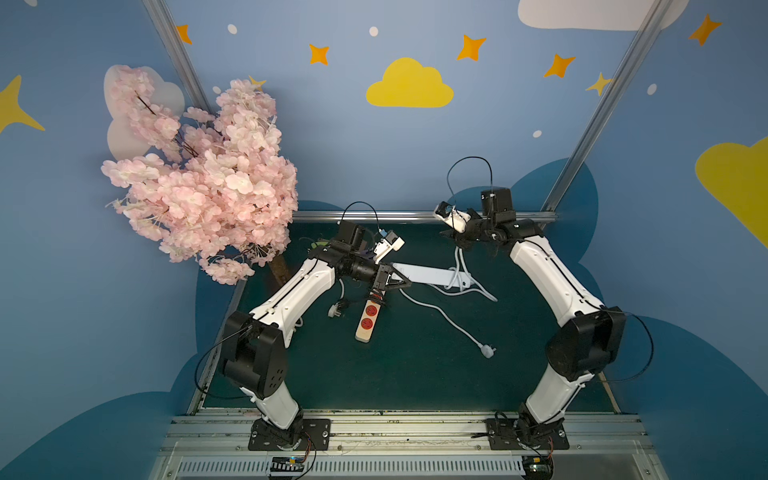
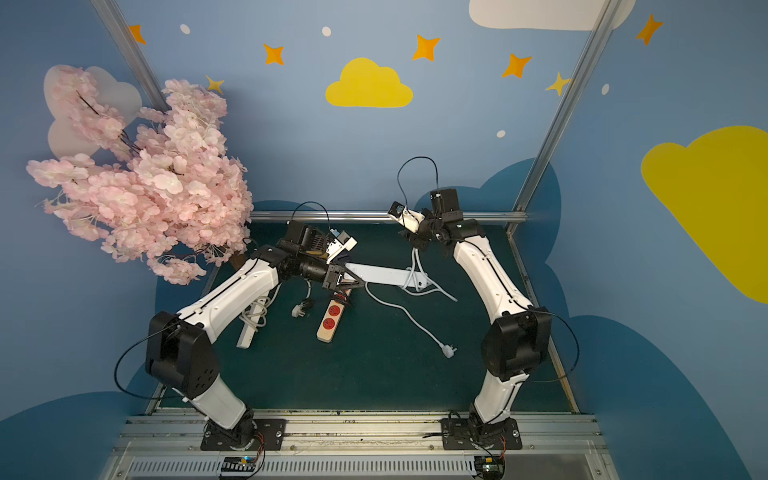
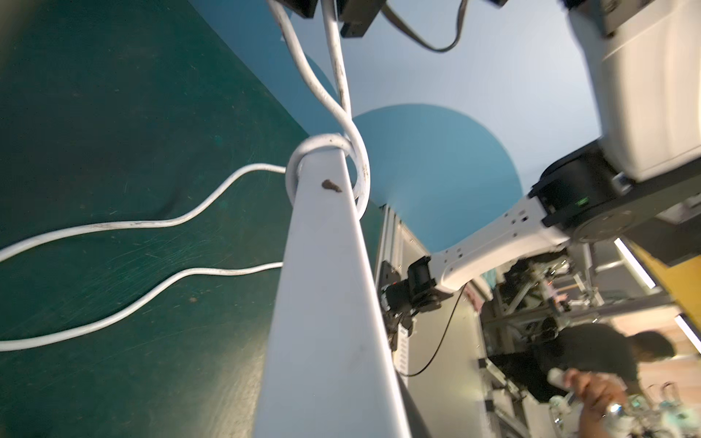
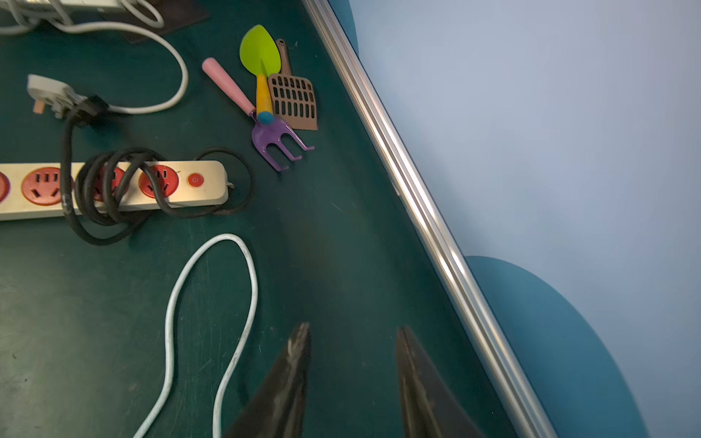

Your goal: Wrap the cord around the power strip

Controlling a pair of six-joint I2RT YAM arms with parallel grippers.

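The white power strip [image 1: 432, 274] is held level above the table, its near end in my left gripper [image 1: 402, 280], which is shut on it. Around its far end, the white cord [image 3: 293, 164] makes a loop in the left wrist view. From that loop, strands rise to my right gripper [image 1: 453, 232], shut on the cord above and behind the strip's end. In the right wrist view its fingers [image 4: 288, 372] are blurred and the held piece cannot be made out. The rest of the cord droops to the table, ending in a white plug [image 1: 486, 350].
A beige strip with red sockets [image 4: 41, 186] and a coiled black cord lies below my left gripper. Another white corded strip [image 2: 246, 332] rests at left. Toy garden tools [image 4: 260, 51] lie near the back rail; the front table is clear.
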